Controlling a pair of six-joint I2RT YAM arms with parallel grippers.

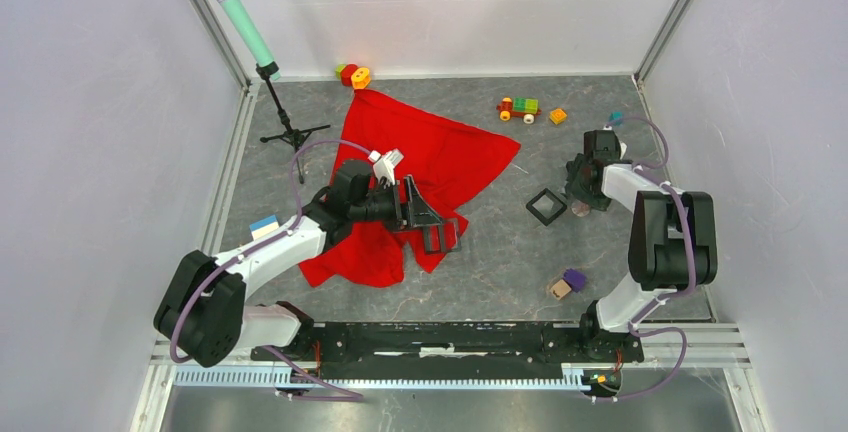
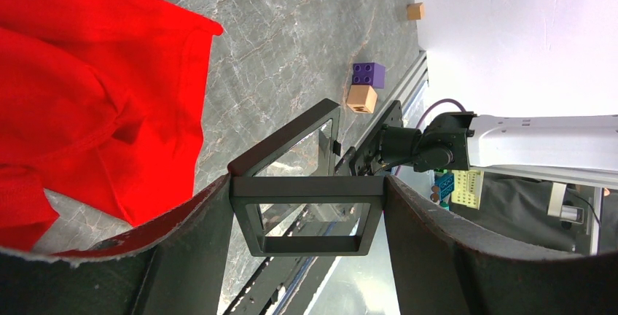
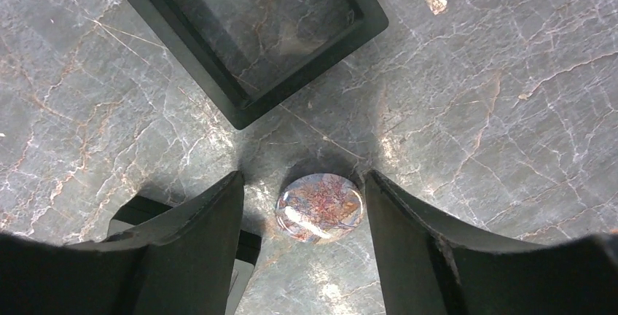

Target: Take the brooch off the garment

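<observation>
The red garment [image 1: 430,152] lies spread on the grey tabletop, left of centre. The brooch [image 3: 319,208], oval and glossy with a brownish, reflective face, shows on the bare table away from the cloth. My right gripper is open, one finger on each side of the brooch; whether either touches it I cannot tell. Over the garment's lower right edge, my left gripper is shut on a black hinged frame box [image 2: 310,246], which hangs with its two clear-windowed halves spread apart.
A black square frame [image 3: 211,67] lies beside the brooch. Another dark piece [image 3: 249,249] sits partly behind a right finger. Purple and tan blocks [image 1: 574,279] are near the front; a toy train [image 1: 518,108] stands at the back. Clear table lies between garment and square frame.
</observation>
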